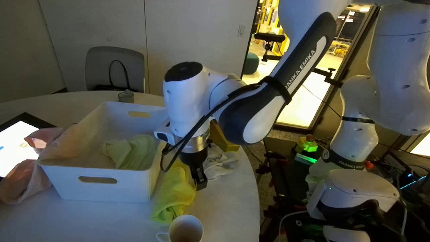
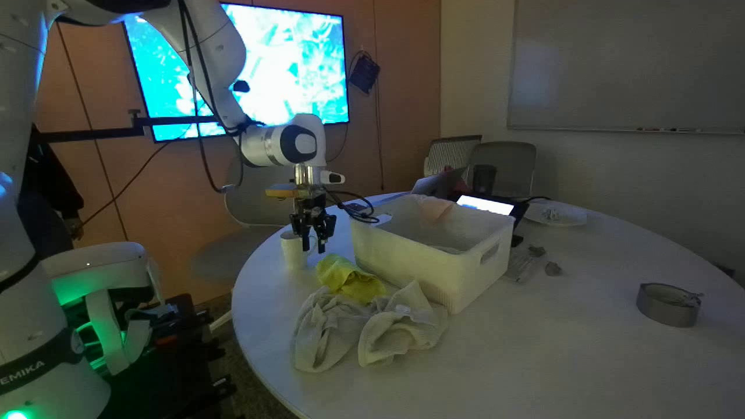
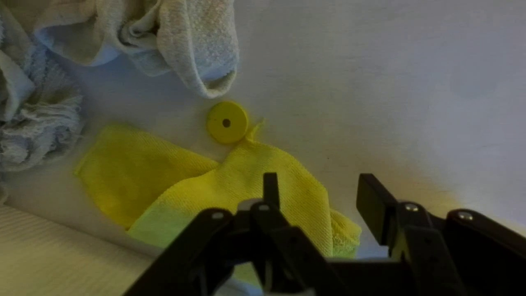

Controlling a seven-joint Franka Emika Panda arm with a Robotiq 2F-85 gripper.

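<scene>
A crumpled yellow cloth lies on the table between the white bin and the table's edge. Above it, my gripper points down, its fingers apart. In the wrist view the cloth spreads partly beneath the gripper, and no object shows gripped between the two fingertips. Part of the cloth is hidden behind the fingers. A yellow disc with a dark centre rests at the cloth's upper edge. Crumpled grey-white cloths lie beside the yellow one. Inside the white bin is a pale green cloth.
A white mug stands close to the yellow cloth. A pinkish cloth hangs over the bin's far-left side, near a lit screen. Farther off sits a grey round container. Bare table stretches in front of the bin.
</scene>
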